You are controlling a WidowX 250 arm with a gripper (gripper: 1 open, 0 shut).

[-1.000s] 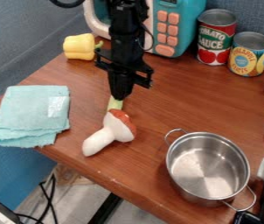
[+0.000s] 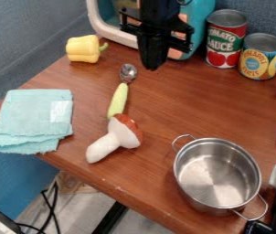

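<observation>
My black gripper [image 2: 152, 57] hangs high at the back, in front of the turquoise toy microwave [image 2: 196, 15], above the table; whether its fingers are open cannot be told. A spoon [image 2: 127, 73] with a pale green-yellow handle [image 2: 119, 101] lies on the wooden table below and left of it. A mushroom toy [image 2: 115, 139] with a red cap lies nearer the front. A folded light-blue cloth [image 2: 31, 119] lies at the left, and a steel pot [image 2: 217, 172] at the front right.
A yellow pepper [image 2: 84, 48] sits at the back left. A tomato sauce can [image 2: 225, 41] and a yellow-labelled can [image 2: 260, 57] stand at the back right. The middle right of the table is clear. Dark objects line the right edge.
My gripper has risen and moved back and right, away from the spoon, uncovering it. The spoon and other objects look to be in the same places.
</observation>
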